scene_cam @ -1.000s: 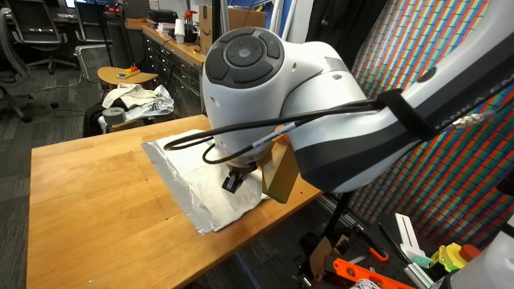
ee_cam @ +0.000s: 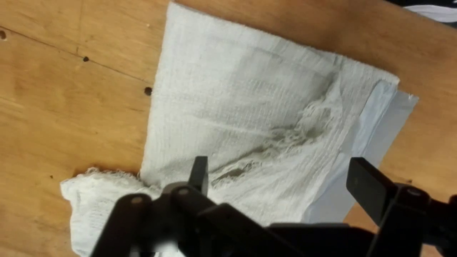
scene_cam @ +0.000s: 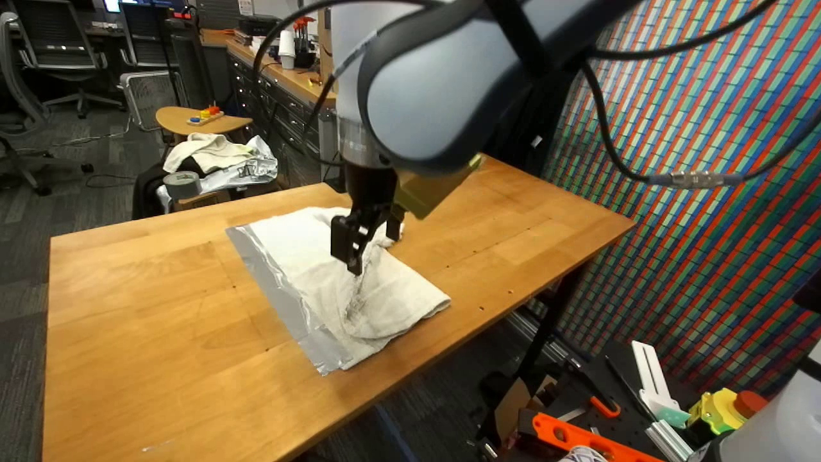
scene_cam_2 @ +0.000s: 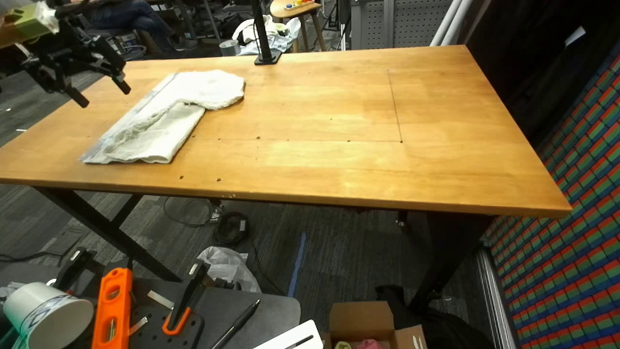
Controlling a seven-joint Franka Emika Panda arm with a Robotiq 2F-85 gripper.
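Note:
A folded white cloth (scene_cam: 404, 296) with a frayed crease across it lies over a silver sheet (scene_cam: 277, 292) on the wooden table. One strip of the sheet shows along the cloth's edge. My gripper (scene_cam: 373, 250) hangs raised over this area, apart from the cloth. In exterior view 2 the gripper (scene_cam_2: 103, 96) is at the upper left, clear of the tabletop. Looking down in the wrist view, the fingers are spread wide with nothing held between them, and the cloth (ee_cam: 205, 94) shows below. A bunched part of it sits at lower left, partly hidden by the gripper.
Bare table (scene_cam_2: 360, 110) stretches widely to one side of the cloth. A black post base (scene_cam_2: 268, 57) stands at the far edge. Off the table, a stool (scene_cam: 204, 120) and a side stand with an orange level (scene_cam: 589, 439) are visible.
The arm has lifted and swung back from low over the near part of the cloth, tilting as it went. More of the cloth and its crease is now uncovered.

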